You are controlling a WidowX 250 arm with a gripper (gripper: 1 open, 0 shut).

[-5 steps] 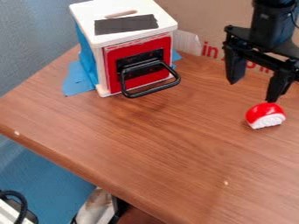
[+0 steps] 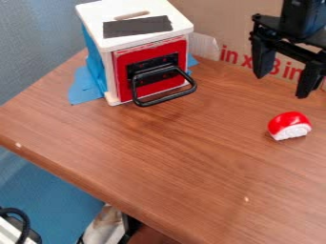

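Note:
A white box-like toy oven (image 2: pixel 133 30) with a red front (image 2: pixel 151 90), a black handle and a dark patch on top stands at the back left of the wooden table. A small red object with a white underside (image 2: pixel 288 122) lies on the right side of the table. My black gripper (image 2: pixel 283 76) hangs above and behind it at the upper right, its two fingers spread open with nothing seen between them.
Blue material (image 2: pixel 84 90) lies by the oven's left. A cardboard panel with red print (image 2: pixel 232 24) stands behind. The middle and front of the wooden table (image 2: pixel 166 172) are clear. The table's edge runs along the left, above a blue floor.
My gripper has moved up and slightly right, away from the red object. The oven and red object look unchanged.

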